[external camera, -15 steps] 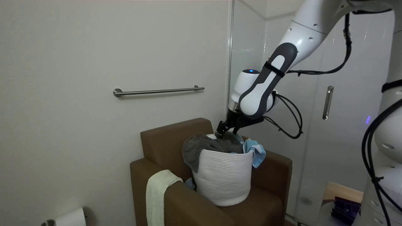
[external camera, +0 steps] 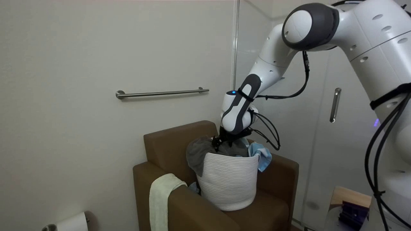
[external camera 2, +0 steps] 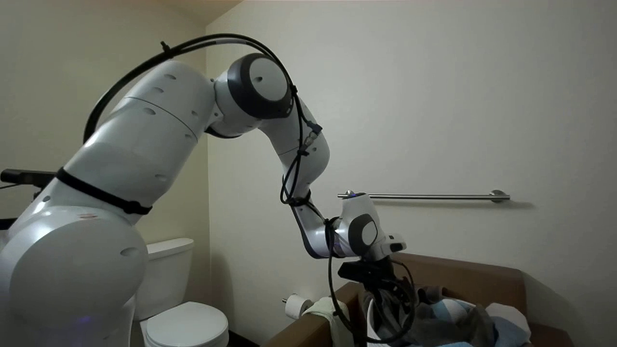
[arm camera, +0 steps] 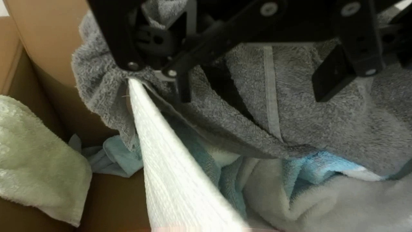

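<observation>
A white woven basket [external camera: 229, 183], heaped with cloths, stands on the seat of a brown armchair [external camera: 169, 142]. Dark grey towel [arm camera: 301, 104] lies across the top of the heap and droops over the basket's rim [arm camera: 166, 166]. My gripper points down at this towel with its fingers wide apart. Grey cloth shows between them, not clamped. In the first exterior view the gripper [external camera: 222, 144] is low at the basket's mouth; whether its tips touch the towel I cannot tell. Blue-and-white cloth [external camera: 260, 154] hangs over the basket's other side.
A pale green towel [external camera: 163, 200] is draped over the chair's arm, and a small blue cloth [arm camera: 119, 154] lies beside the basket. A metal bar [external camera: 161, 93] is fixed to the wall. A toilet [external camera 2: 179, 321] stands off to the left in the second exterior view.
The arm has moved left and downward in the first exterior view, bringing the gripper slightly further left and lower at the grey towel. Basket and cloths look much the same.
</observation>
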